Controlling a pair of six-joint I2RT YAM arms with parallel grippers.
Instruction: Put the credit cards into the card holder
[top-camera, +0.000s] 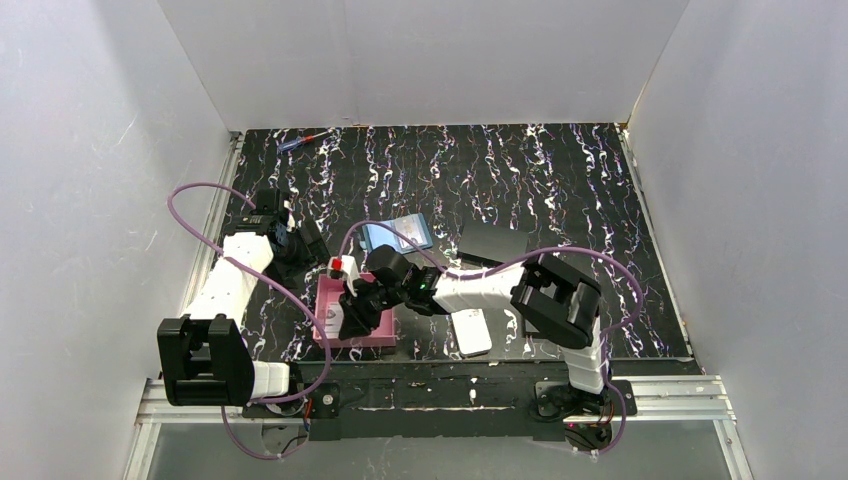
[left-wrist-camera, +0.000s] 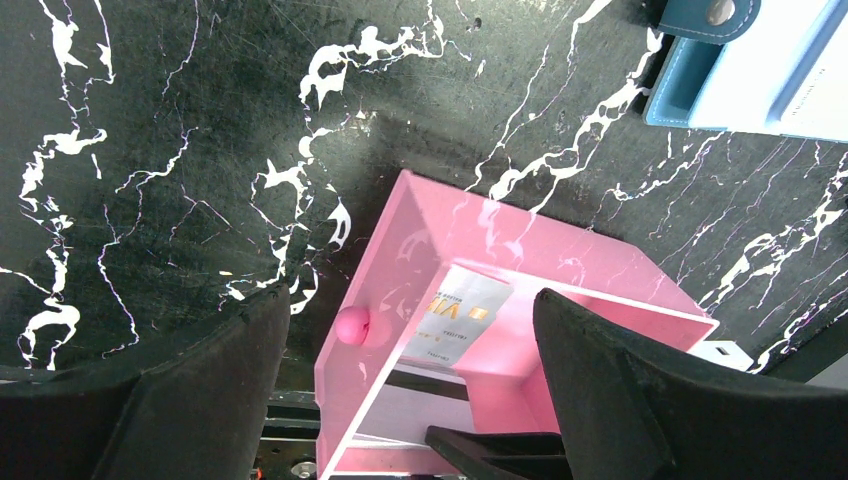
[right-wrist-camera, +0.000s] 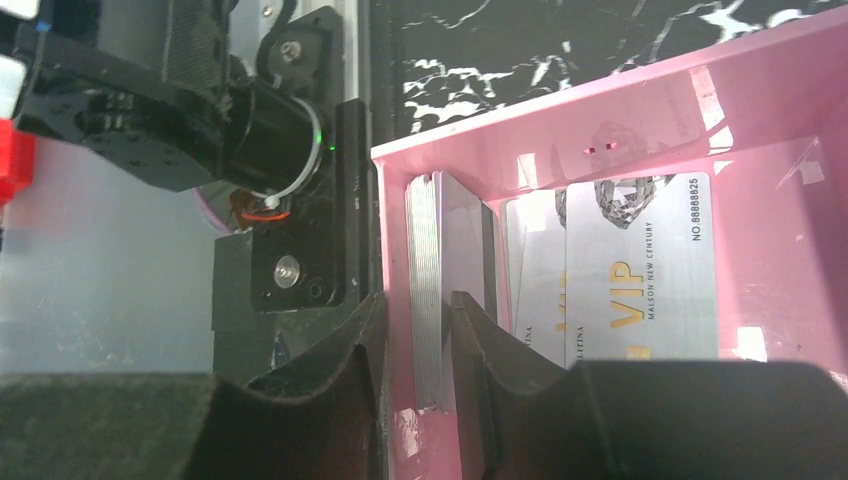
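A pink open box (top-camera: 384, 337) holds the credit cards. In the right wrist view, a stack of cards (right-wrist-camera: 425, 270) stands on edge along one wall, and several silver VIP cards (right-wrist-camera: 640, 260) rest beside it. My right gripper reaches down there with its fingers apart, one by the box wall and the other against the stack's face; whether they press on it cannot be told. The blue card holder (top-camera: 397, 232) lies unfolded behind the box, its corner (left-wrist-camera: 690, 75) also in the left wrist view. My left gripper hovers open and empty near the box.
A dark flat case (top-camera: 493, 241) and a white rectangular object (top-camera: 470, 332) lie right of the box. A screwdriver (top-camera: 303, 141) is at the back left. The back right of the marbled table is clear.
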